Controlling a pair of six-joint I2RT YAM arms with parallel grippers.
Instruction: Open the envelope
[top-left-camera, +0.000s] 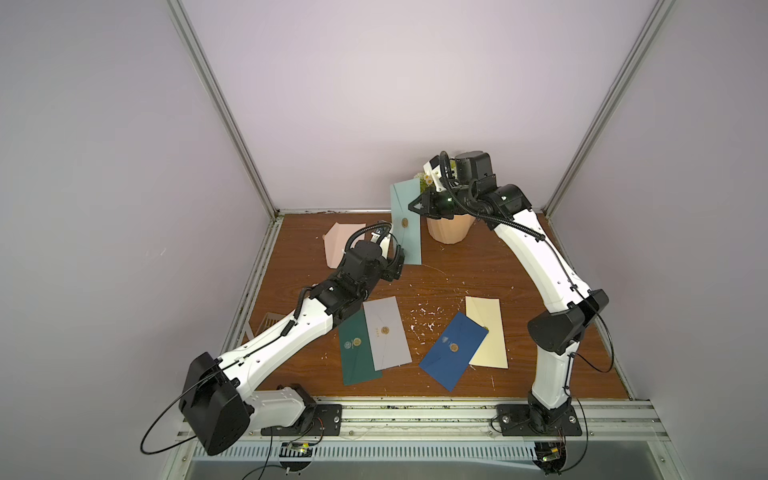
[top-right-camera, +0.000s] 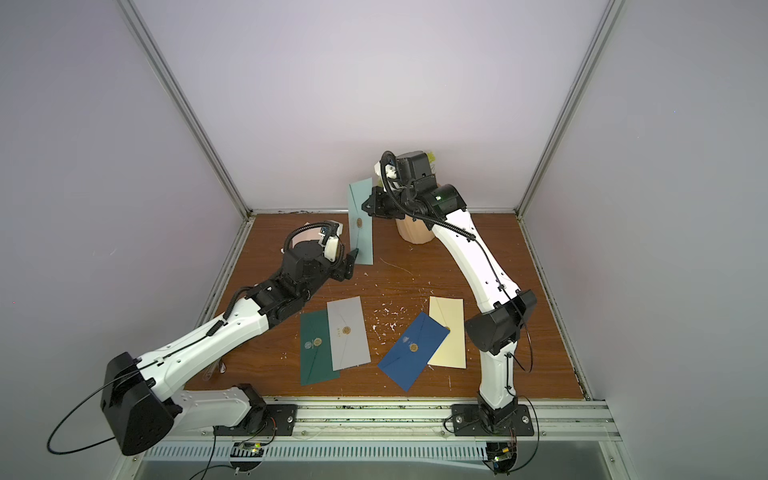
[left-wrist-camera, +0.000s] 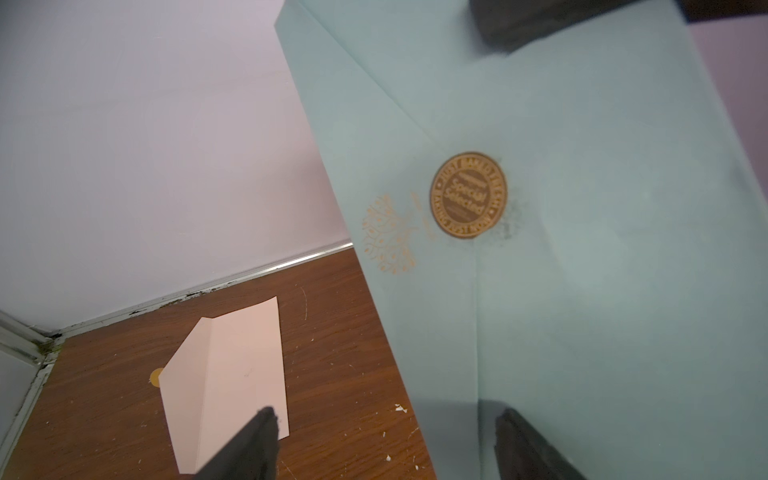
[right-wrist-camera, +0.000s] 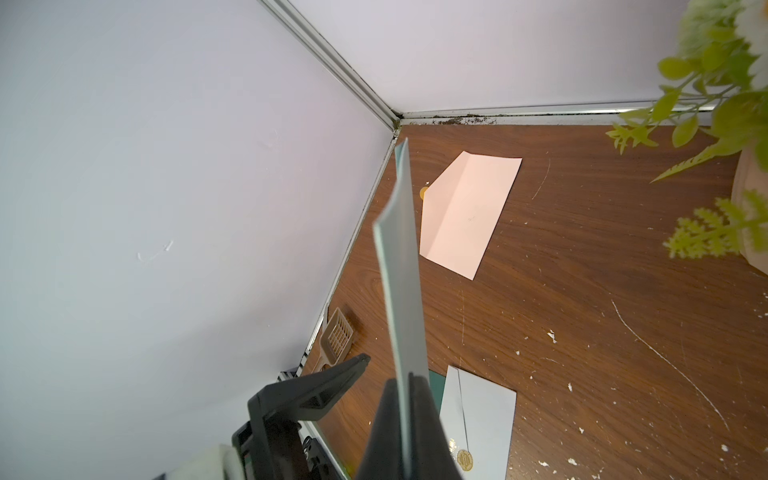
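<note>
A light blue envelope (top-left-camera: 406, 240) hangs upright above the back of the table. My right gripper is shut on it near its upper right edge. In the left wrist view the envelope (left-wrist-camera: 608, 320) faces me, its round gold seal (left-wrist-camera: 469, 195) lying at the flap's point, and the flap looks flat against the body. My left gripper is open with its fingers spread. One finger (left-wrist-camera: 524, 444) overlaps the envelope's face in that view, the other stands off to the left of its edge. Whether either touches the paper I cannot tell.
A pink envelope (right-wrist-camera: 476, 204) with its flap spread lies at the back left. Behind my right gripper stands a flower pot (top-left-camera: 450, 230). Green (top-left-camera: 360, 364), grey (top-left-camera: 388, 336), blue (top-left-camera: 453, 352) and cream (top-left-camera: 493, 336) envelopes lie along the front.
</note>
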